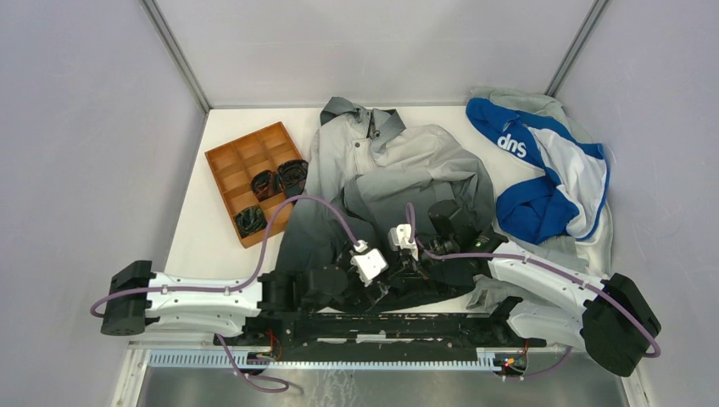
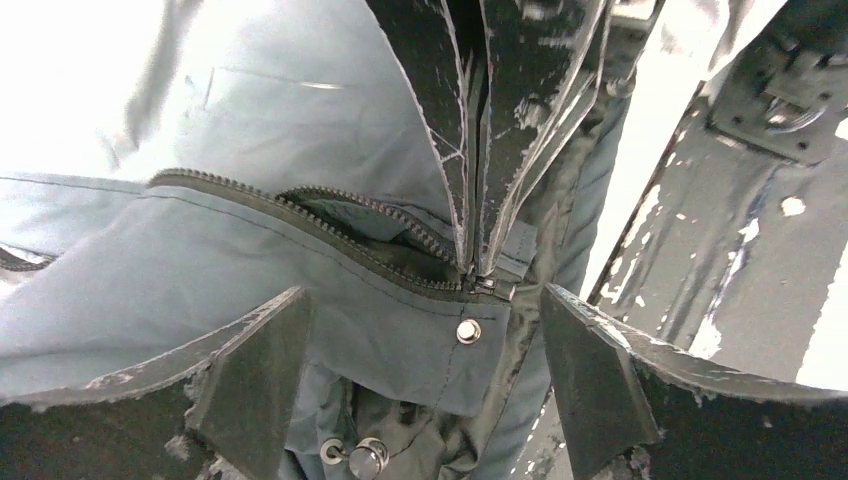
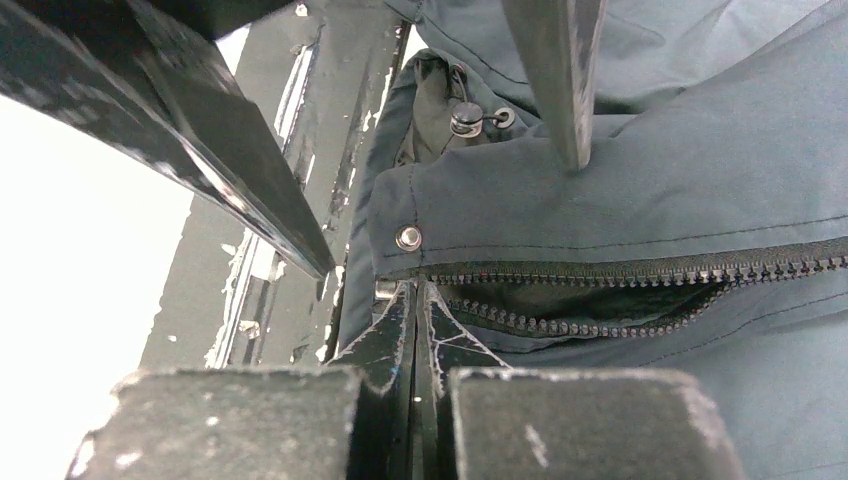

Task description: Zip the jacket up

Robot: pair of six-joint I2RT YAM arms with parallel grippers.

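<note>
The jacket (image 1: 339, 170) lies spread on the table, pale grey above and dark grey-blue below. Near its hem the dark zip (image 2: 330, 230) gapes between two toothed edges, with a small metal piece (image 2: 490, 287) at its lower end. My right gripper is shut with its tips at that lower end, touching or almost touching it; whether fabric is pinched between them is hidden. My left gripper stands open over the hem flap, its fingers (image 2: 600, 380) spread wide on both sides of the zip's end and nothing between them gripped.
A wooden compartment box (image 1: 246, 161) with dark rolled items stands left of the jacket. Blue and white clothing (image 1: 543, 170) is piled at the right. Both arms crowd together at the hem, close to the table's front edge. A snap button (image 2: 468, 331) sits on the flap.
</note>
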